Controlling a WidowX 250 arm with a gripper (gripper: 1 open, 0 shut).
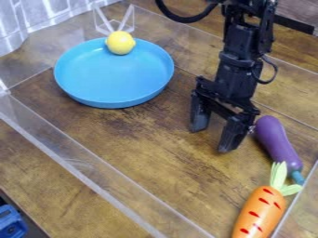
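Note:
My black gripper [215, 125] is down low over the wooden table [137, 167], right of a blue bowl [112, 72], its two fingers apart; whether anything lies between them is hard to tell. A purple eggplant [274, 141] lies just to its right. An orange toy carrot [261, 213] with a green top lies at the lower right.
A yellow toy [121, 43] lemon sits at the bowl's back rim. A blue object [9, 224] shows at the lower left edge. The table's centre and lower left are otherwise clear. Clear walls border the workspace.

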